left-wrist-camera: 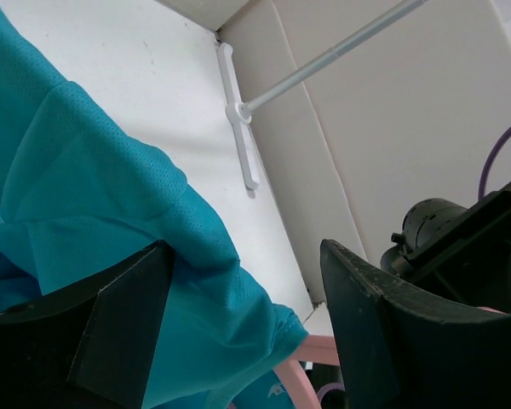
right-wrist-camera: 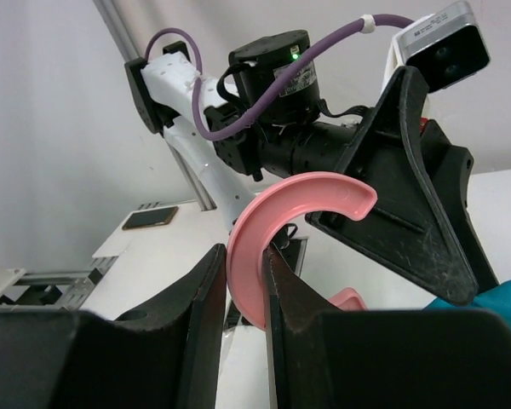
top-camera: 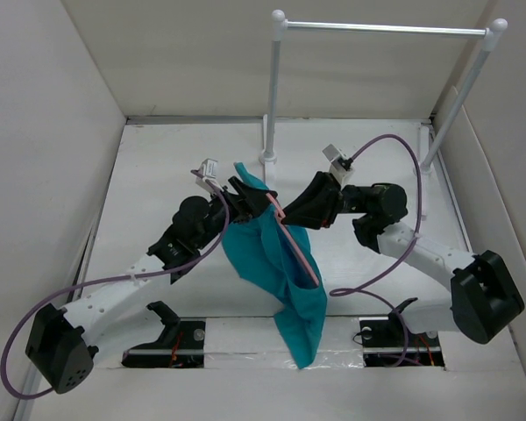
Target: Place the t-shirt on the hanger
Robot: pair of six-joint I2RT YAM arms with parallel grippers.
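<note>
A teal T-shirt (top-camera: 298, 307) hangs between the arms on a pink hanger (top-camera: 300, 254), whose hook (right-wrist-camera: 294, 198) rises in the right wrist view. My right gripper (top-camera: 282, 216) grips the hanger at the base of its hook, fingers close together on it. My left gripper (top-camera: 261, 197) is at the top of the hanger, open, with shirt fabric (left-wrist-camera: 196, 239) and part of the pink hanger between or just beyond its fingers in the left wrist view.
A white rail stand (top-camera: 381, 31) stands behind the arms, its uprights on either side at the back. Walls close in the workspace left and right. The white floor left of the shirt is clear.
</note>
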